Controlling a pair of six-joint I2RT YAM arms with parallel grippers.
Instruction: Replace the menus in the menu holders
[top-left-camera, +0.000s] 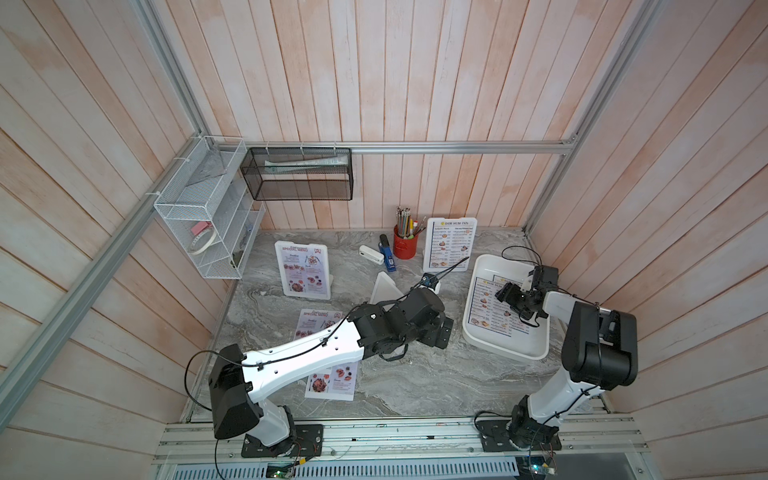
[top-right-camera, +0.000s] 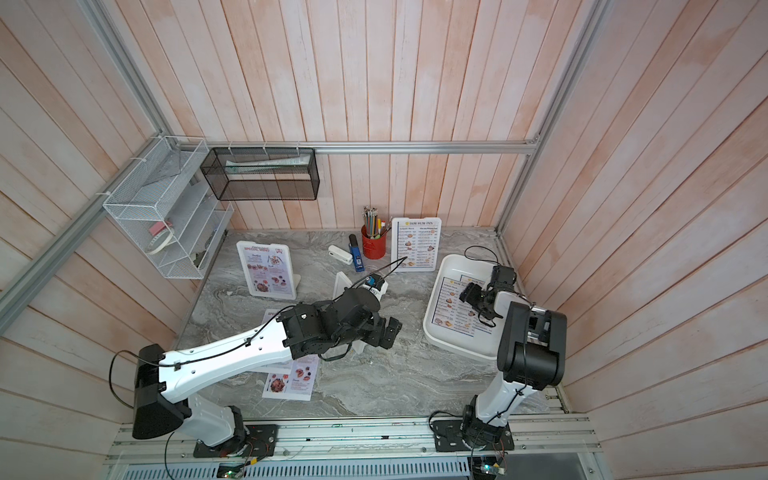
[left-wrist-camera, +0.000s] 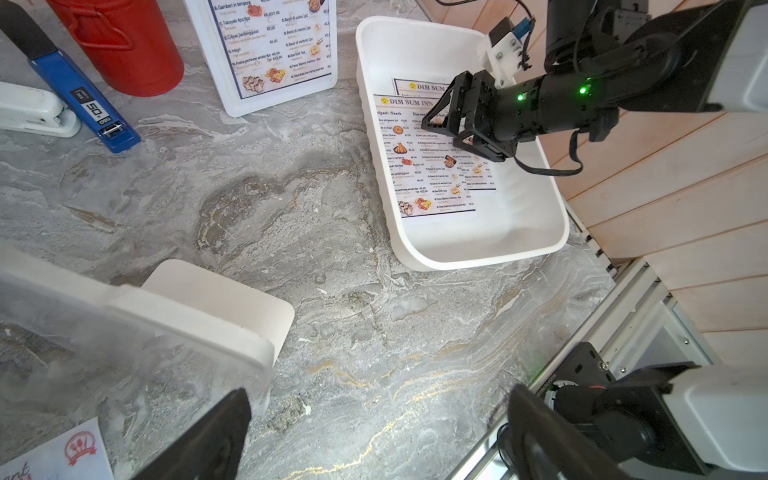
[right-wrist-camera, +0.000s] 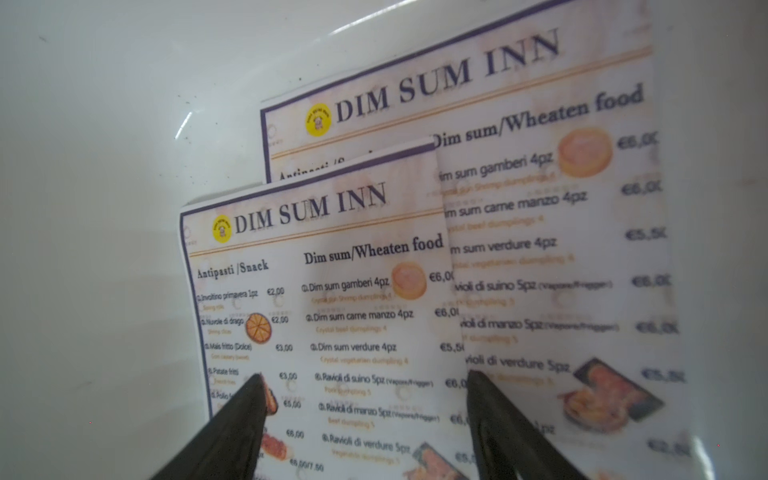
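Note:
In the white tray (top-left-camera: 504, 340) lie two overlapping Dim Sum Inn menus (right-wrist-camera: 336, 304). My right gripper hovers open over them. My open left gripper is over the middle of the worktop, above an empty menu holder (left-wrist-camera: 204, 300) with a clear panel and white base, largely hidden by the arm in the top views. A holder with a Dim Sum menu (top-left-camera: 450, 241) stands at the back, another with a purple Special Menu (top-left-camera: 304, 270) at the left. Loose Special Menu sheets (top-left-camera: 330, 384) lie at front left, partly under the left arm.
A red pen cup (top-left-camera: 405, 246), blue cutter (left-wrist-camera: 96, 108) and white stapler (left-wrist-camera: 36, 112) stand or lie at the back. Wire shelves (top-left-camera: 200, 232) and a mesh basket (top-left-camera: 296, 172) hang on the walls. The worktop between empty holder and tray is clear.

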